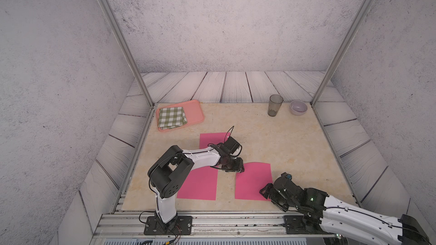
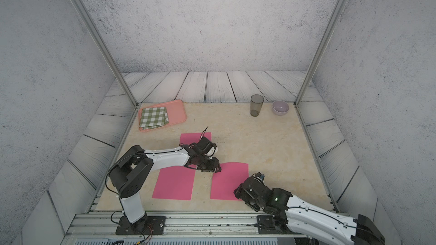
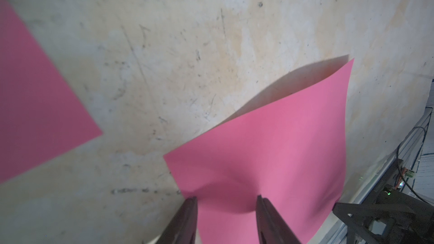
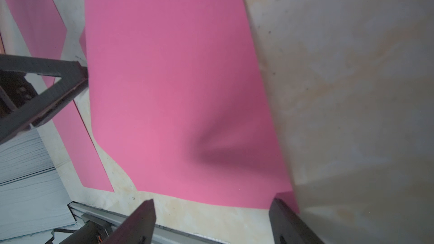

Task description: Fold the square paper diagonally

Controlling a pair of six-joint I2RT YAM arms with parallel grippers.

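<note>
A square pink paper [image 1: 254,177] lies on the table in front of the arms, its far edge raised from the surface at one corner in the left wrist view, with a shadow beneath. My left gripper [image 1: 241,168] is at the paper's far left corner, its fingers part open and low over the pink surface [image 3: 271,153]. Diagonally opposite, my right gripper [image 1: 263,193] stands at the near right corner. Its fingers [image 4: 142,221] are part open, and the paper's corner shows by one fingertip, with a small darker bend in it. No grip on the paper shows in either gripper.
More pink paper [image 1: 197,186] lies to the left, partly under my left arm. A pink tray [image 1: 195,111] with a checked cloth [image 1: 171,117] is at the back left. A glass [image 1: 274,105] and a bowl [image 1: 298,107] stand at the back right. The middle of the right side is clear.
</note>
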